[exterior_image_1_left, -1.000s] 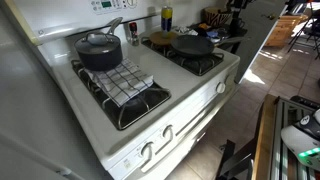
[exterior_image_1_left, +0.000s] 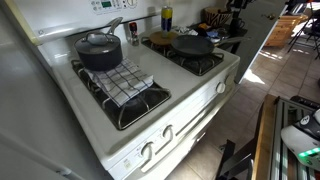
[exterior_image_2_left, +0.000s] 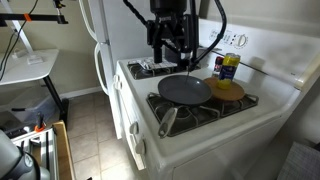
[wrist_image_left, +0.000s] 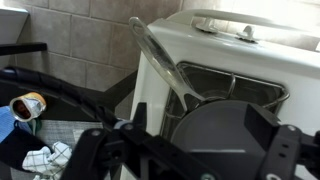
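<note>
A dark frying pan (exterior_image_2_left: 186, 90) rests on the burner grate of a white stove, its metal handle (exterior_image_2_left: 168, 121) pointing towards the stove's front. My gripper (exterior_image_2_left: 175, 54) hangs above the pan, apart from it. From the wrist view, the two fingers of the gripper stand wide apart, with the pan (wrist_image_left: 215, 128) and its handle (wrist_image_left: 165, 58) below. Nothing is held between them. In exterior view 1 the pan (exterior_image_1_left: 192, 46) shows on the far burners, while the arm is only partly visible at the top.
A lidded dark pot (exterior_image_1_left: 100, 50) and a striped cloth (exterior_image_1_left: 122, 80) lie on the other burners. Behind the pan are a brown round board (exterior_image_2_left: 229, 91) and a yellow-and-blue container (exterior_image_2_left: 228, 70). Open tiled floor (exterior_image_2_left: 92, 130) lies before the stove.
</note>
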